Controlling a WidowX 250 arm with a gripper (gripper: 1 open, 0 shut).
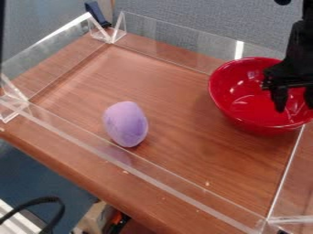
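Observation:
A large red bowl (244,110) sits at the right of the wooden tray floor. My black gripper (284,91) reaches in from the top right, its lower end inside the bowl's right part; whether its fingers are open or shut, or hold anything, is too dark and small to tell. A purple egg-shaped object (126,123) lies at the centre left, apart from the bowl.
Clear plastic walls (159,187) border the wooden surface (146,73) on its sides. The middle and back left of the surface are bare. A black cable and small items lie outside at the lower left.

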